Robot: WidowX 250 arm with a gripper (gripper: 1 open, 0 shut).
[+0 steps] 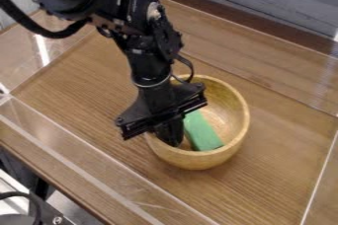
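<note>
A yellow-tan bowl [224, 151] sits on the wooden table, with a green block [201, 130] lying inside it. My black gripper [164, 128] reaches down at the bowl's left side, its fingertips low at or just inside the rim. The fingers are dark and overlap, so I cannot see whether they hold anything or how far apart they stand.
The wooden table [79, 111] is clear left and right of the bowl. A grey panelled wall [251, 2] runs along the back. Cables and a dark object lie off the table's lower-left edge.
</note>
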